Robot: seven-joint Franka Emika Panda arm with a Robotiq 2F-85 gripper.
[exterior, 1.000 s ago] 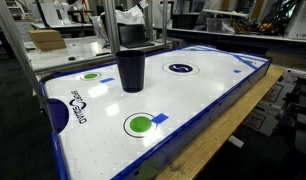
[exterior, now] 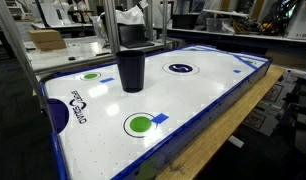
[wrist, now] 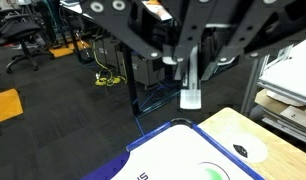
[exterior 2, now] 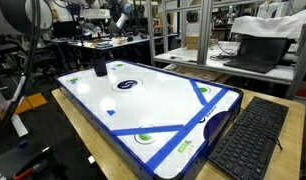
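Observation:
In the wrist view my gripper is shut on a small pale object (wrist: 191,97), which sticks out beyond the dark fingers. What this object is, I cannot tell. A black cup (exterior: 131,72) stands on the white board (exterior: 183,105) in exterior view 1. The same black cup (exterior 2: 100,66) shows at the far left end of the board in exterior view 2. Wrist view has only a corner of the white board (wrist: 158,155), low in the picture, and no cup. The gripper itself does not show in either exterior view.
Blue tape strips, green spots and a dark round logo (exterior: 180,68) mark the board. A black keyboard (exterior 2: 251,138) and a laptop (exterior 2: 258,53) lie beyond one side. Wooden table edge (exterior: 208,140) borders the board. Most of its surface is clear.

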